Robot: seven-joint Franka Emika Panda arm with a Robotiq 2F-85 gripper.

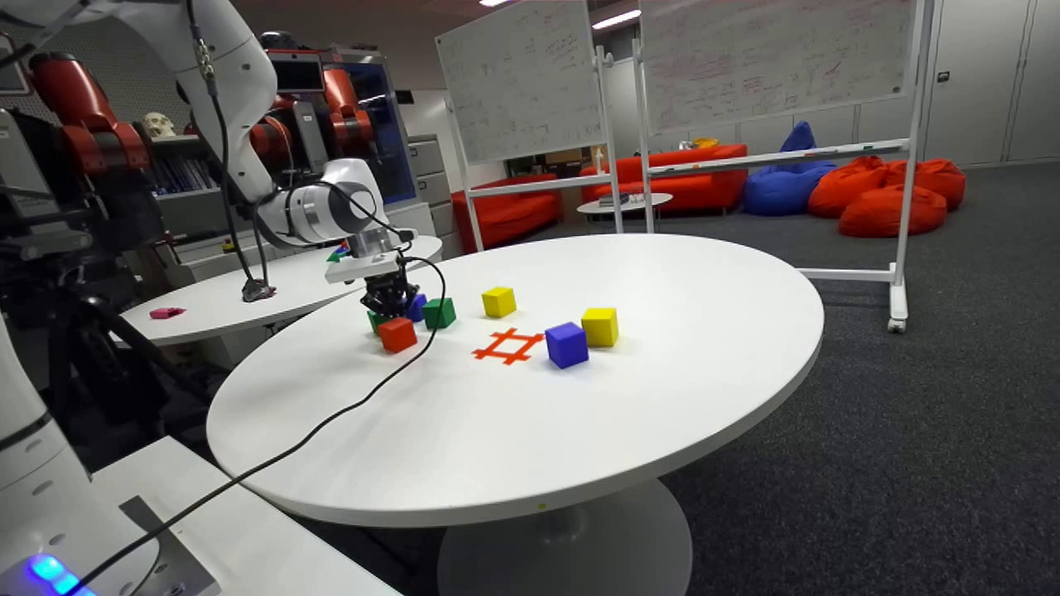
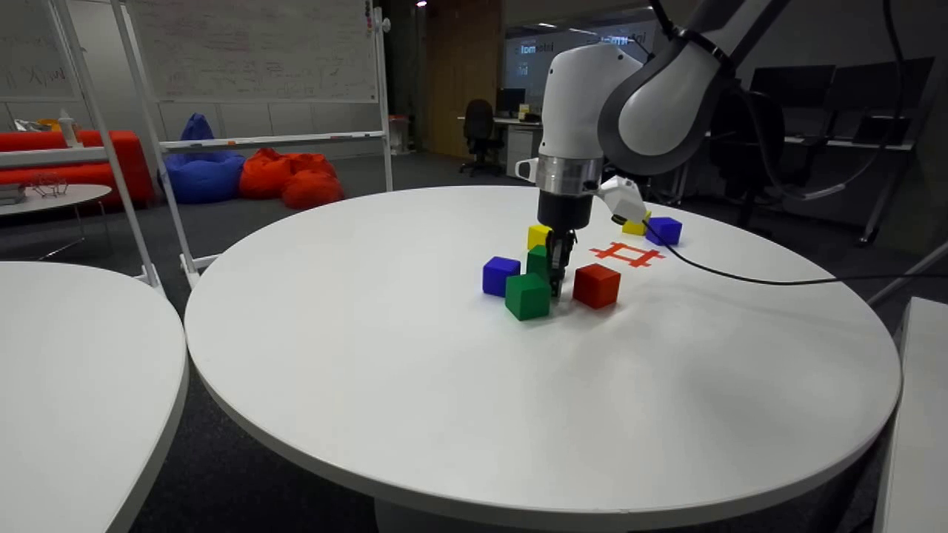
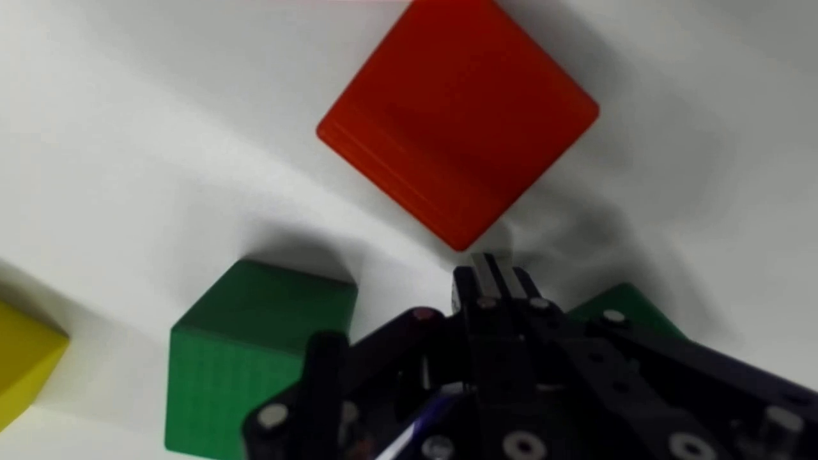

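Low among a cluster of cubes on the round white table (image 1: 616,417), my gripper is shut, with nothing visible between its fingers. Just ahead of the fingertips in the wrist view lies the red cube (image 3: 460,115). One green cube (image 3: 253,360) sits to their left there, and a second green cube (image 3: 629,306) is partly hidden behind the right finger. A blue cube (image 2: 501,276) stands beside the green ones in exterior view 2. The yellow cube (image 1: 498,302) is farther off, apart from the gripper.
Orange tape (image 1: 509,346) marks a small crossed square on the table. Beside it stand another blue cube (image 1: 566,344) and another yellow cube (image 1: 600,327). A black cable (image 1: 328,422) runs across the tabletop from the arm. The table's right side is clear.
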